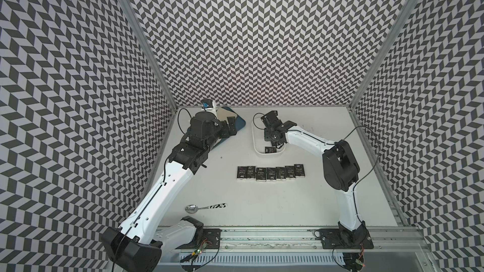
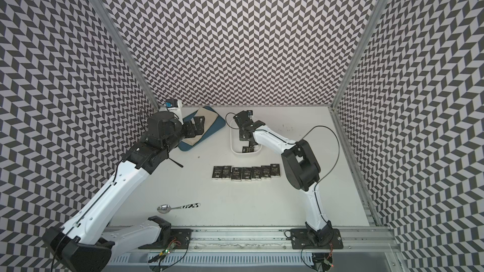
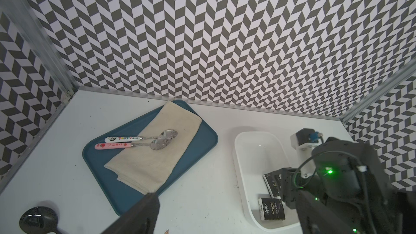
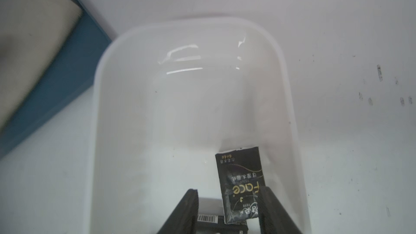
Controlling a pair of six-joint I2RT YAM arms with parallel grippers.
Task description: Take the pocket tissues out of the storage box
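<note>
The white storage box [image 4: 99,117] stands at the back middle of the table. Inside it, a black pocket tissue pack [image 4: 238,175] lies flat near the right wall, overlapping a second pack [image 3: 271,208] at the front end. My right gripper is over the box, its fingers [image 4: 186,212] part open; in the right wrist view the first pack appears between them, but how far above it they are is hard to judge. To the left, my left gripper hangs with wide-apart fingers [image 3: 143,212], nothing between them.
Several tissue packs [image 1: 271,173] form a row on the table in front of the box. A blue tray [image 3: 101,186] with a beige cloth [image 3: 173,156] and two spoons [image 3: 160,143] sits left of the box. Another spoon [image 1: 191,209] lies front left. Table right of the box is clear.
</note>
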